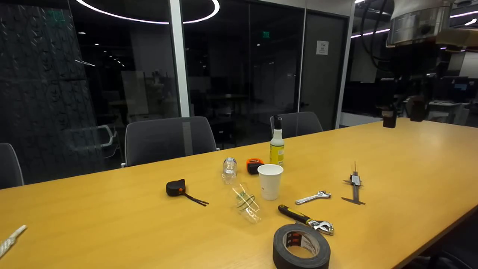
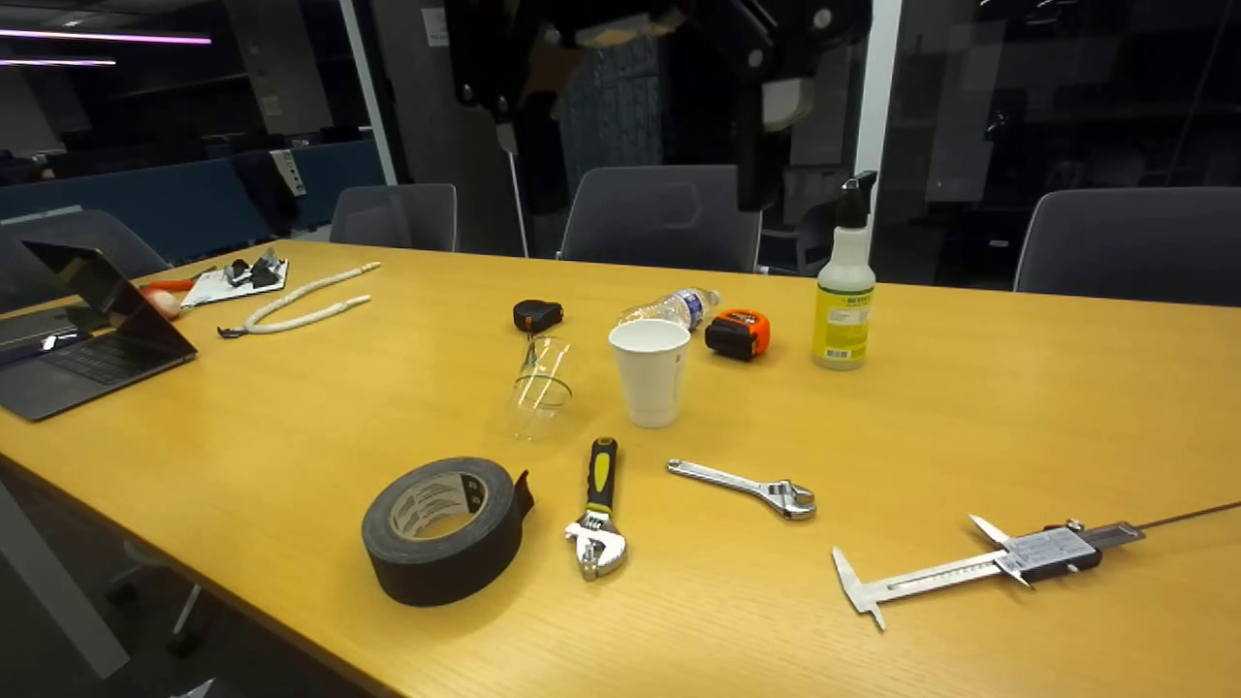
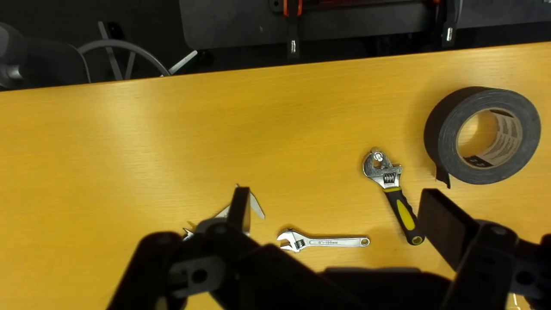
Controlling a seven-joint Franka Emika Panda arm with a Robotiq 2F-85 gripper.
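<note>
My gripper (image 2: 652, 198) hangs open high above the table, its two fingers wide apart with nothing between them. Below it in the wrist view lie a small silver wrench (image 3: 330, 242) and a black-and-yellow wrench (image 3: 395, 199). To their right sits a roll of black tape (image 3: 447, 139), a short end peeled loose. Digital calipers (image 2: 989, 564) lie at the right in exterior view 2; the gripper partly hides them in the wrist view. An upright white paper cup (image 2: 652, 372) stands beside a clear plastic cup (image 2: 542, 390) lying on its side.
Behind the cups are a plastic bottle (image 2: 686, 307), an orange tape measure (image 2: 739, 333), a black tape measure (image 2: 537, 315) and a tall spray bottle (image 2: 843, 308). Rope (image 2: 297, 304) and a laptop (image 2: 105, 349) occupy the far left. Bare table surrounds the calipers.
</note>
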